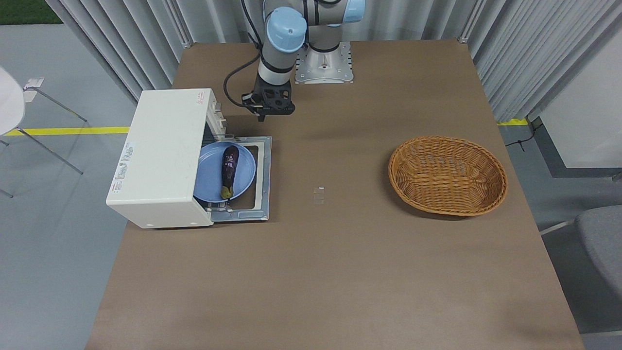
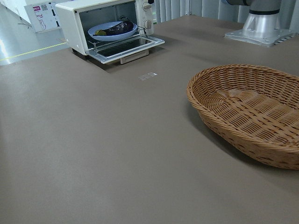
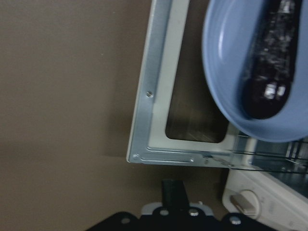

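A dark eggplant [image 1: 229, 169] lies on a blue plate [image 1: 207, 178] that rests inside a white toaster oven [image 1: 154, 151], whose door [image 1: 262, 175] is folded down open. My gripper [image 1: 261, 116] is behind the oven door, above the table near the oven's control side. In the wrist view the dark gripper body [image 3: 172, 197] sits at the bottom edge beside the door frame; nothing shows held, and I cannot tell whether its fingers are open or shut. The eggplant [image 2: 117, 29] also shows on the plate in the left camera view.
A wicker basket [image 1: 447, 175] stands on the right of the table [image 1: 350, 274]. The middle and front of the table are clear, apart from a small clear patch [image 1: 319, 195]. The arm's base [image 1: 324, 67] is at the back edge.
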